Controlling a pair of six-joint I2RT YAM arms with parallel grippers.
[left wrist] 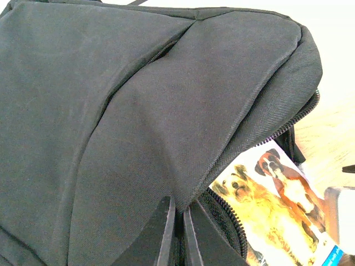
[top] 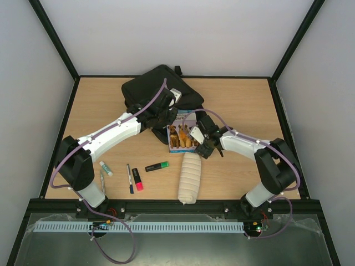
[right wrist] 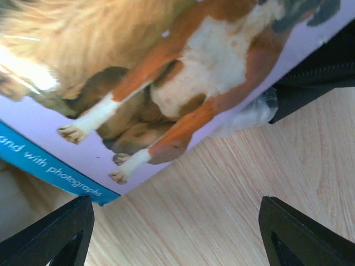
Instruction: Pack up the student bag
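The black bag [top: 155, 86] lies at the back of the table, its flap lifted. My left gripper is shut on the edge of that bag flap [left wrist: 166, 122], pinching the dark fabric. A book with dogs on its cover [top: 182, 136] lies partly inside the bag opening, its lower part sticking out toward the front. Beside the book's lower right corner is my right gripper, its fingers apart; only bare wood shows between them, and the book's cover [right wrist: 183, 72] is just beyond the tips.
A cream padded pencil case [top: 189, 177] lies in front of the book. Left of it are a green-capped marker [top: 157, 166], a pink-capped marker [top: 137, 179], a pen [top: 130, 178] and a glue stick [top: 106, 168]. The table's right rear is clear.
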